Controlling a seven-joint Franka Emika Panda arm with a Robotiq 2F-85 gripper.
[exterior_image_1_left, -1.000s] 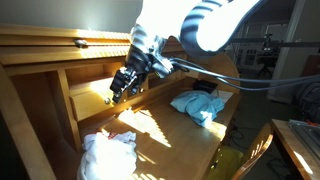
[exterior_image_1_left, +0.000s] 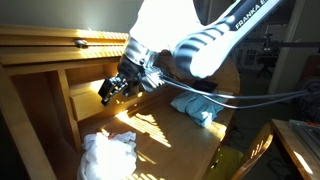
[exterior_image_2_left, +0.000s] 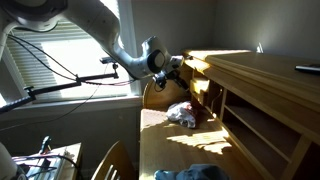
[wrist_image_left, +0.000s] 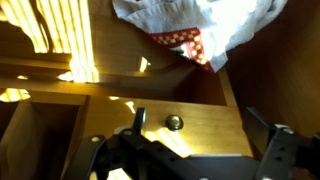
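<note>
My gripper (exterior_image_1_left: 108, 93) stands open in front of the wooden desk's small drawer (exterior_image_1_left: 88, 103), above the desktop. Between the spread fingers in the wrist view appears the drawer's round dark knob (wrist_image_left: 174, 122), with no grip on it. A white cloth with a red patterned patch (wrist_image_left: 190, 40) lies crumpled on the desktop; the same white cloth (exterior_image_1_left: 108, 157) is below the gripper in exterior view 1. From the other side, the gripper (exterior_image_2_left: 177, 70) shows small and dark near the shelf unit, so its fingers are hard to make out there.
A blue cloth (exterior_image_1_left: 198, 106) lies farther along the desktop (exterior_image_1_left: 175, 140). Open cubbyholes (exterior_image_2_left: 258, 122) line the desk's back under a raised shelf (exterior_image_2_left: 255, 72). Bare desktop with sunlit stripes separates the two cloths. A chair (exterior_image_1_left: 255, 153) stands at the front edge.
The gripper has shifted left and slightly down in exterior view 1, closer to the drawer front. Both cloths and the drawer look unmoved.
</note>
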